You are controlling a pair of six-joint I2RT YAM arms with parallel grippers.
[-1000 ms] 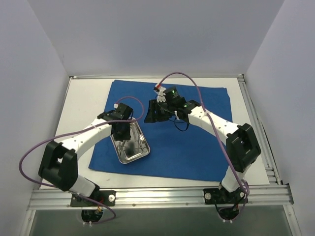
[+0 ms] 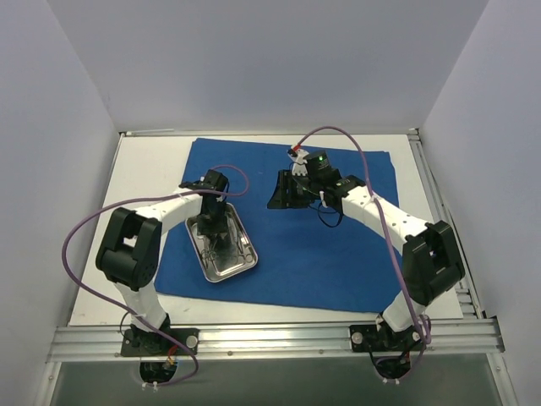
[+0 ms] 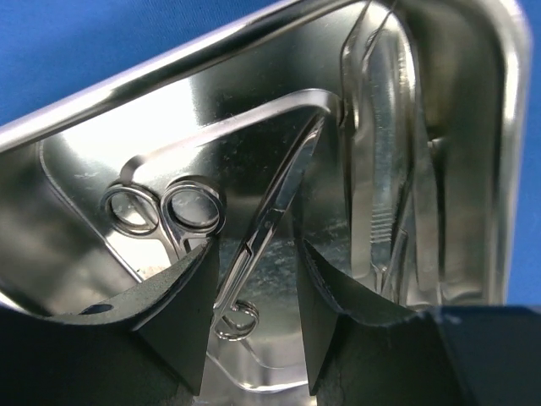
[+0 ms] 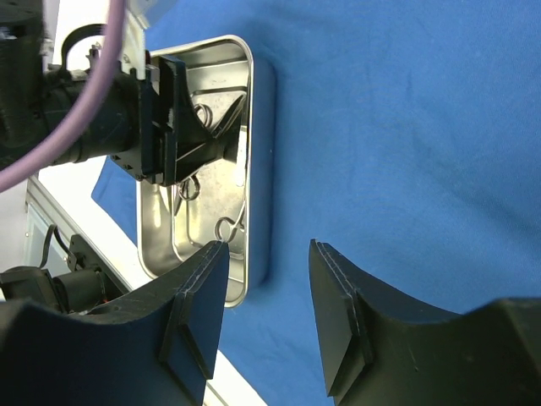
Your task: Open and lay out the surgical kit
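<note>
A metal tray [image 2: 228, 273] lies on the left side of the blue cloth, with surgical instruments inside. My left gripper is open above it, a pair of scissors [image 3: 272, 207] showing between and beyond its fingers. Another ringed instrument [image 3: 190, 207] rests to the left of the scissors, and several slim tweezer-like tools [image 3: 383, 152] lie side by side along the tray's right part. Over bare cloth to the right of the tray hangs my right gripper, its fingers apart and nothing between them. From above, the left arm hides part of the tray.
The blue cloth [image 2: 321, 262] is bare across its middle and right. White table surface [image 2: 135, 173] shows around it. In the right wrist view the left arm [image 4: 110, 118] reaches over the tray, and a purple cable [image 4: 80, 118] crosses the upper left.
The left arm has come in closer over the tray, its gripper lower toward the instruments. My right gripper has shifted to the right, away from the tray. The tray stays in place.
</note>
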